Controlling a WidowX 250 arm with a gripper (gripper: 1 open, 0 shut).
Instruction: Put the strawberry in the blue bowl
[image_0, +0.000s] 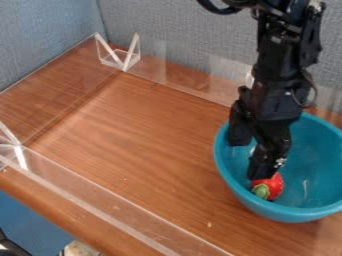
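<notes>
The red strawberry (267, 187), with its green leafy end toward the front, rests in the near part of the blue bowl (315, 205). My black gripper (259, 168) points down inside the bowl, its lower end just above the strawberry and overlapping its upper edge in this view. Whether they touch is hard to make out. The dark fingers blend together, so the gap between them does not show clearly. The strawberry's body lies below them rather than between them.
The wooden table (140, 130) is bare left of the bowl. Clear low walls run along its back and front edges, with a white-edged bracket (118, 53) at the back left. A grey partition (174, 35) stands behind.
</notes>
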